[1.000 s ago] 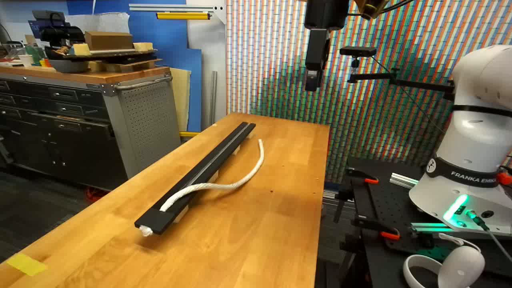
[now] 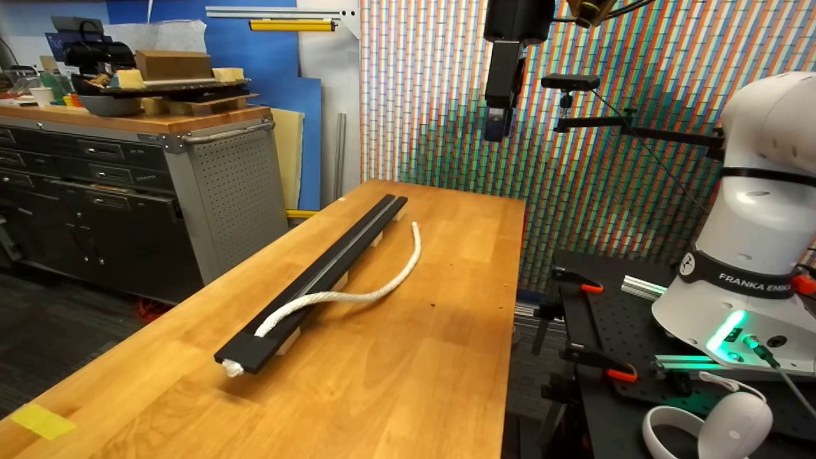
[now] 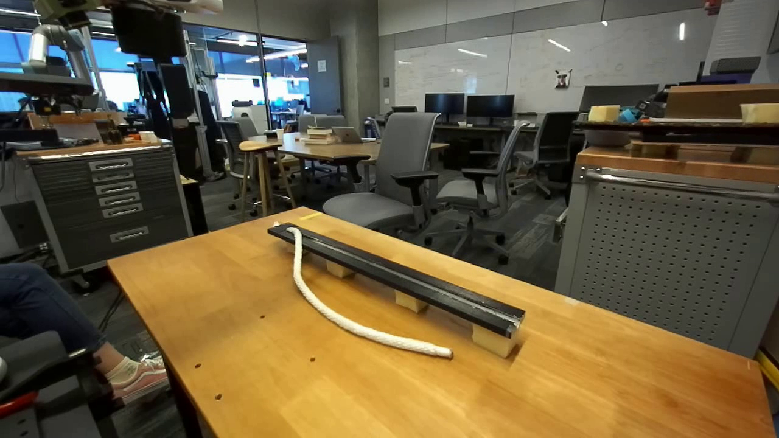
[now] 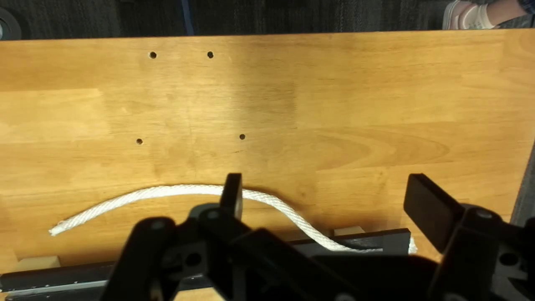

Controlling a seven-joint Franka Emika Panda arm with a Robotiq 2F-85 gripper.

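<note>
A white rope (image 2: pixel 372 295) has one end in the near end of a black grooved rail (image 2: pixel 321 269); a white tuft pokes out past the rail's end cap. From there the rope leaves the groove and curves across the wooden table, its free end (image 3: pixel 442 353) lying beside the rail. High above the tabletop hangs my gripper (image 2: pixel 497 134), apart from rope and rail. In the wrist view the gripper is open, its fingers wide apart with nothing held. Part of the rail (image 4: pixel 57 281) is hidden there behind the gripper's body.
Small wooden blocks (image 3: pixel 411 300) hold the rail off the table (image 3: pixel 241 321). Several small holes dot the tabletop, otherwise clear on the rope's side. Yellow tape (image 2: pixel 42 421) marks one corner. A person's foot (image 3: pixel 137 379) shows beside the table.
My gripper has risen very slightly. The rope and rail lie just as before.
</note>
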